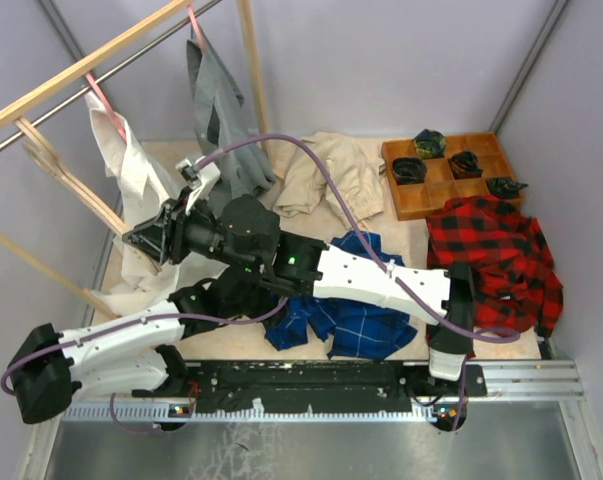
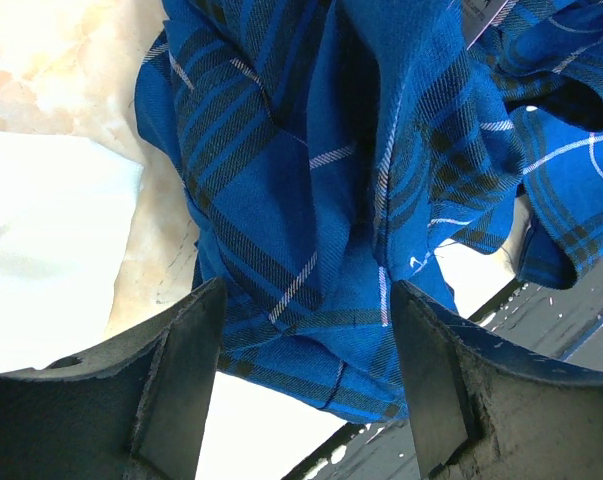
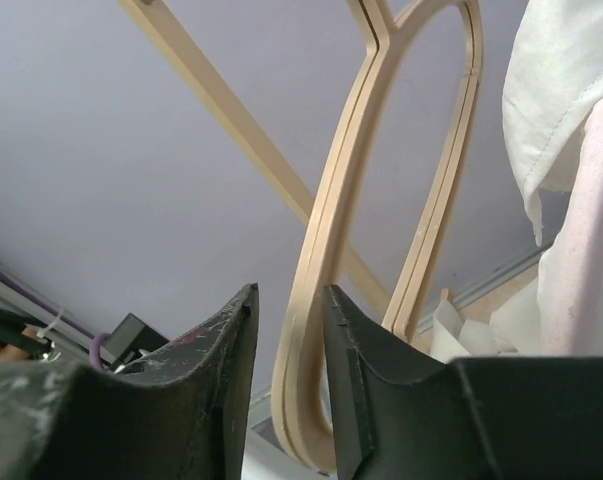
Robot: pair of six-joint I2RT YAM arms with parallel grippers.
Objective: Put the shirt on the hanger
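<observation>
The light wooden hanger (image 1: 76,183) hangs from the rail at the left of the top view. Its lower end reaches my right gripper (image 1: 151,250). In the right wrist view that hanger end (image 3: 311,340) passes between the fingers of my right gripper, which are apart, with a gap showing on one side. A crumpled blue plaid shirt (image 2: 271,190) lies on the table. My left gripper stands open above it, its fingers wide apart; from the top, the right arm partly covers it.
White (image 1: 136,180) and grey (image 1: 216,110) garments hang on pink hangers along the rail. Beige clothing (image 1: 331,180) lies behind the shirt. A red-black checked shirt (image 1: 491,265) and a divided wooden tray (image 1: 416,200) occupy the right side.
</observation>
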